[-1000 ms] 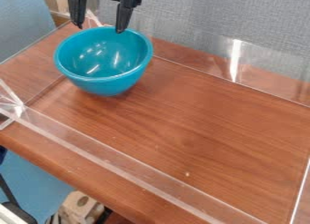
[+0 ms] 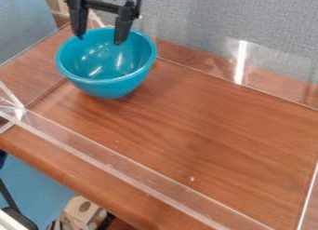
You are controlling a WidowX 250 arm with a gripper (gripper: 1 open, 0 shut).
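Note:
A teal plastic bowl [image 2: 106, 75] sits upright on the wooden table at the upper left, with nothing visible in it. My black gripper [image 2: 99, 33] is over the bowl's back part, pointing down, open, with its two fingers apart and nothing between them. Its fingertips overlap the bowl's back rim in the view; whether they touch it I cannot tell.
The wooden table [image 2: 211, 141] is bare across its middle and right. Clear plastic edging runs along the back and front-left sides, with a grey textured wall [image 2: 230, 20] behind. A small wooden piece [image 2: 85, 213] is below the table's front edge.
My gripper has come down lower over the bowl, after moving slightly up and left earlier. The bowl looks unmoved.

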